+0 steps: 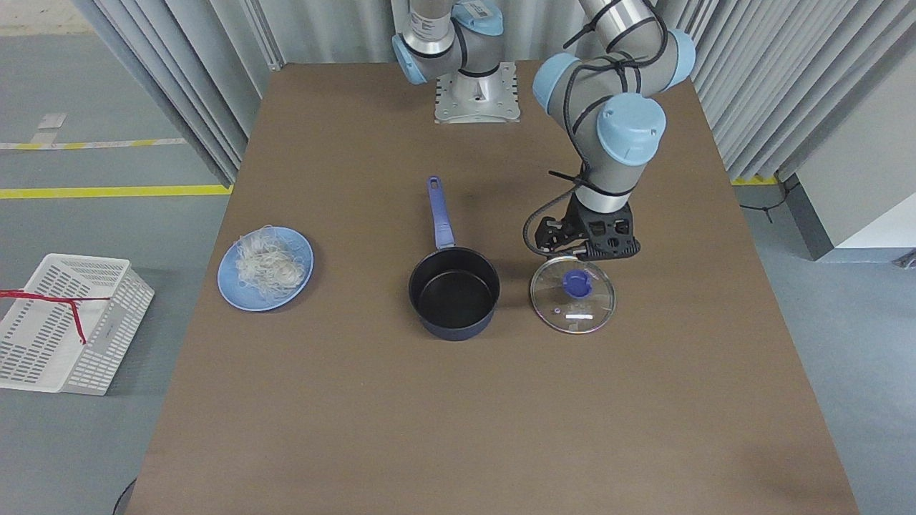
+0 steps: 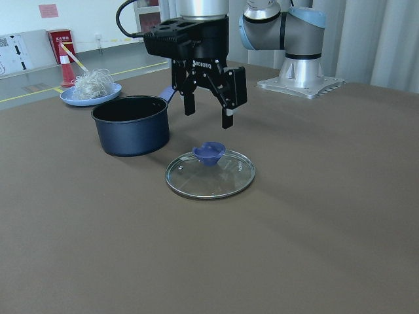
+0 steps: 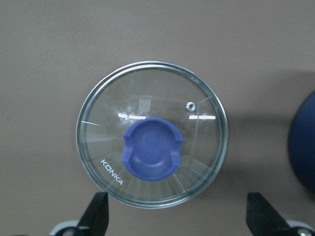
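Observation:
The glass lid (image 1: 558, 305) with its blue knob (image 3: 151, 150) lies flat on the table, just right of the dark saucepan (image 1: 455, 292), apart from it. My gripper (image 2: 208, 106) hangs open above and a little behind the lid, with nothing between its fingers. In the wrist view both fingers frame the bottom edge, clear of the lid. The pan is empty, its blue handle (image 1: 439, 210) pointing to the back.
A blue plate (image 1: 232, 287) of white stringy strands sits to the left. My arm (image 1: 476, 99) is mounted at the back of the table (image 1: 472, 412). The front half of the table is clear.

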